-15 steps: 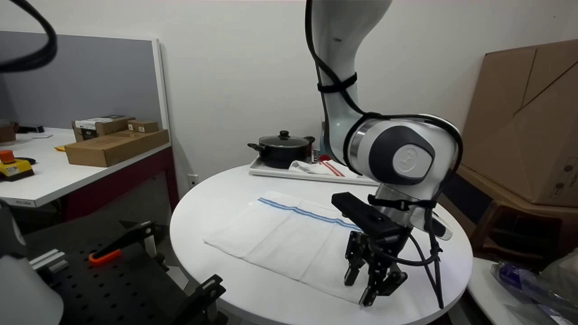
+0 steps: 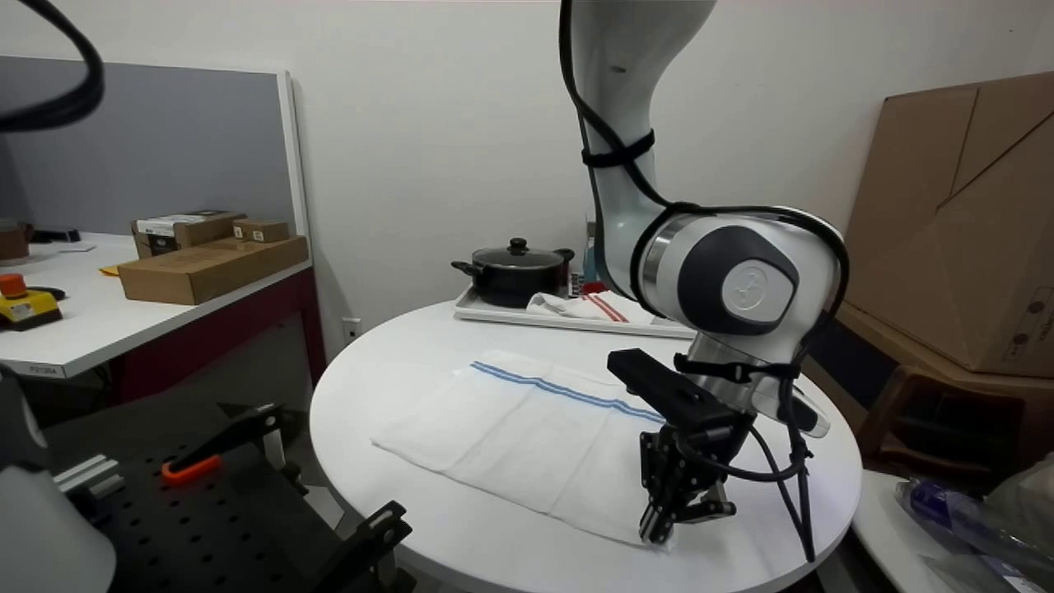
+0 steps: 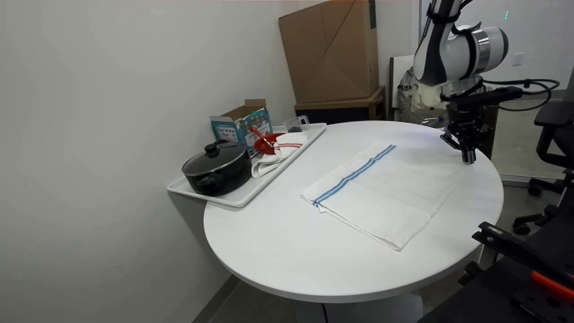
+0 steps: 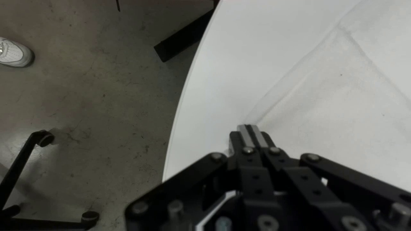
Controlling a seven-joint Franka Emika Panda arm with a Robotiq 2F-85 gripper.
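A white towel (image 2: 524, 435) with blue stripes along one edge lies spread on the round white table (image 3: 269, 247). My gripper (image 2: 656, 534) is down at the towel's near right corner, fingers together. In exterior view 2 the gripper (image 3: 468, 160) stands near the table's far right edge. From the wrist, the towel (image 4: 339, 104) has its hem and a small crease running into the shut gripper. A bit of the corner shows past the fingertips, so cloth appears pinched there; the thin layer between the pads is itself hidden.
At the back, a white tray (image 3: 236, 200) holds a black lidded pot (image 3: 215, 169), a red bowl (image 3: 267, 144), a red-striped cloth (image 3: 277, 155) and an open box (image 3: 258, 126). The table's edge runs close beside my gripper. Bare tabletop lies between towel and tray.
The gripper's fingers, spread apart over the towel's corner a second ago, are now closed together there. The arm has shifted very slightly to the right; the towel otherwise lies as before.
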